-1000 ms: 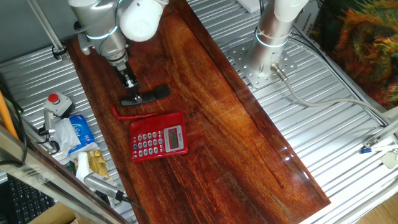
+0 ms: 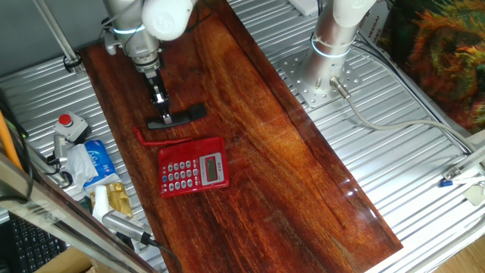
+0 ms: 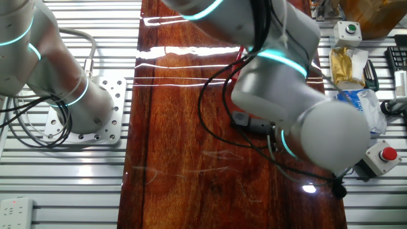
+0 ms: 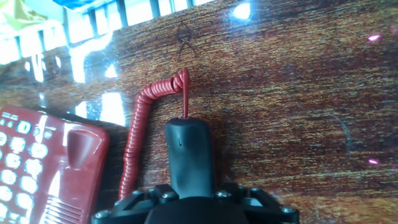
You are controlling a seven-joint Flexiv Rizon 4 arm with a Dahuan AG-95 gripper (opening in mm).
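Observation:
A black telephone handset (image 2: 178,117) lies on the wooden table above the red desk phone (image 2: 193,167) in the first exterior view. My gripper (image 2: 167,118) points down at the handset's left part, its tips at or against it. The wrist view has the handset (image 4: 189,155) reaching up from between the gripper's dark finger parts, which flank it at the bottom edge. Whether the fingers press on it cannot be made out. A coiled red cord (image 4: 138,134) runs from the handset's end. The arm mostly covers the phone in the second exterior view, where part of the handset (image 3: 254,124) shows.
Along the table's left side are a red-buttoned box (image 2: 70,125), a blue-and-white packet (image 2: 97,163) and a gold wrapper (image 2: 120,199). My arm's base (image 2: 318,80) stands on the slatted metal surface to the right. The table's right half (image 2: 295,182) is bare.
The upper arm and wrist have swung right and become more upright over the handset. Handset, cord and phone look unmoved.

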